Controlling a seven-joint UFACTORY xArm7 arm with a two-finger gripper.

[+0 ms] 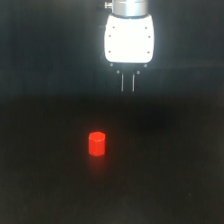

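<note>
A small red block stands on the dark surface, left of centre in the camera view. Higher up and to its right hangs my gripper, pointing down from its white hand. The two thin fingers stand apart, with only dark background visible between them. A clear gap separates them from the block, and nothing hides it.
The black tabletop looks bare around the block, with free room on all sides. Behind it is a dark backdrop. No other objects or obstacles show.
</note>
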